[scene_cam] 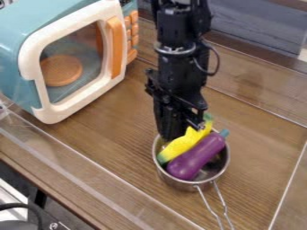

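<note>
The black gripper [177, 121] points down above the left rim of a small metal pot [180, 179] with a long wire handle. Inside the pot lie a yellow vegetable toy [182, 144] and a purple eggplant toy [192, 162]. The gripper's fingertips are dark and overlap one another, so I cannot tell whether they are apart or what lies between them.
A toy microwave [48, 63] in teal and white, with a round orange plate inside, stands at the upper left. Wooden counter [102, 135] is clear between it and the pot, and to the pot's right. A cable runs at the lower left.
</note>
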